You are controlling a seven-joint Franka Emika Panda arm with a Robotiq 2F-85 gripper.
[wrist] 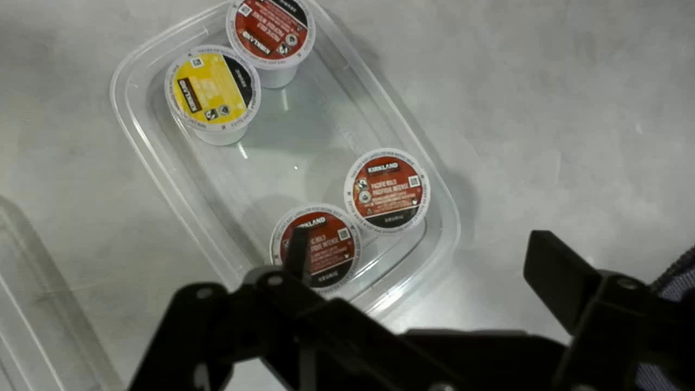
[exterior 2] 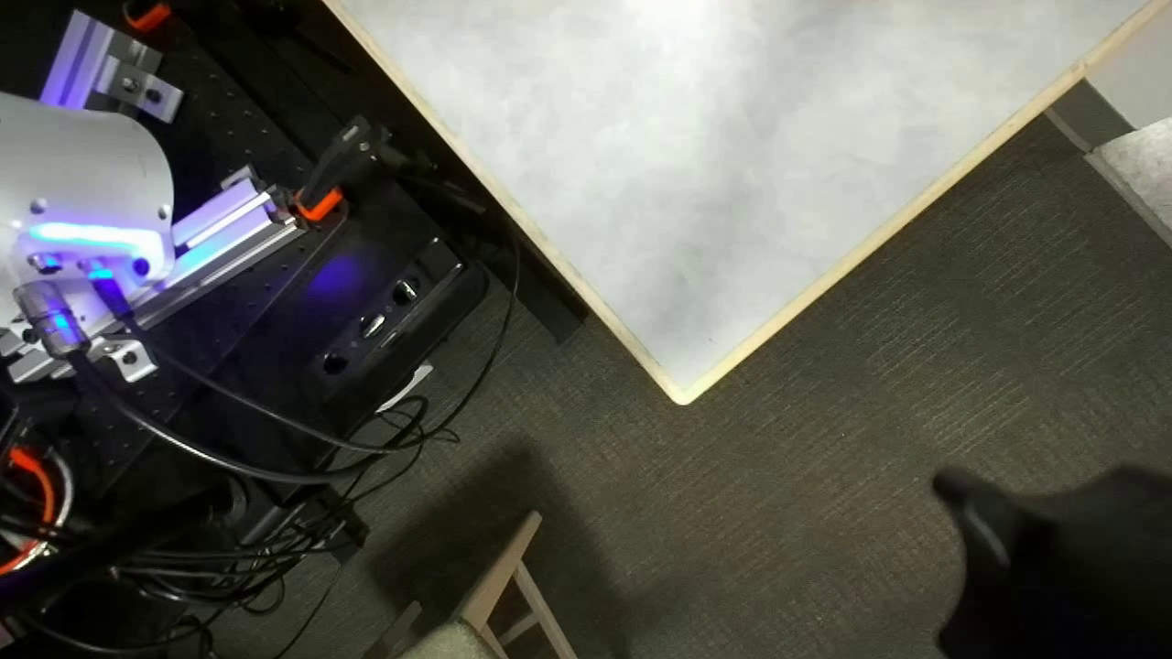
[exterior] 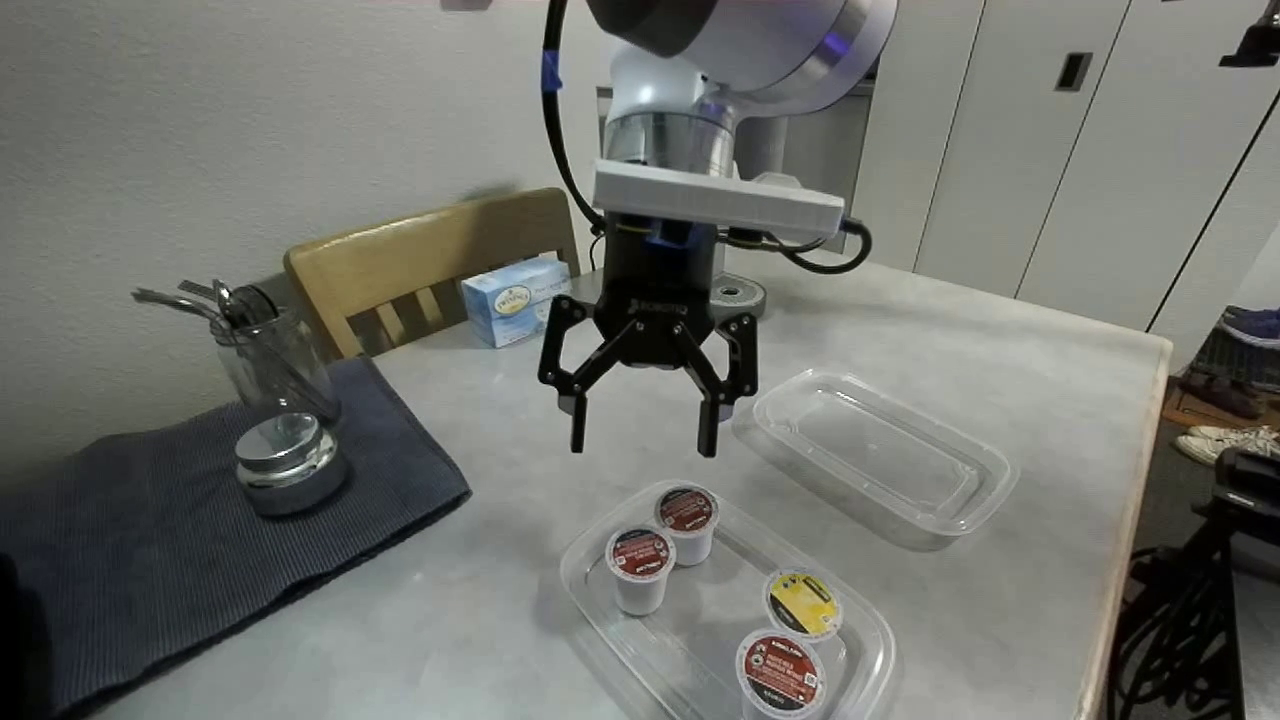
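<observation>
My gripper (exterior: 643,450) hangs open above the table, with nothing between its fingers. Lower in exterior view 1 lies a clear plastic tray (exterior: 578,574) holding several coffee pods. Two red-topped pods stand side by side at its far left end. A yellow-topped pod (exterior: 803,604) and a third red pod (exterior: 780,674) share the other end. From the wrist, one finger (wrist: 298,253) overlaps the view of a red pod (wrist: 330,251), while the other finger appears over bare table. An empty clear container (exterior: 888,454) sits to the right.
A blue cloth (exterior: 396,450) on the left carries a jar of utensils (exterior: 266,360) and a silver-lidded jar (exterior: 288,462). Toward the chair (exterior: 444,258) is a light blue tea box (exterior: 516,300). Bare table separates the cloth from the pod tray.
</observation>
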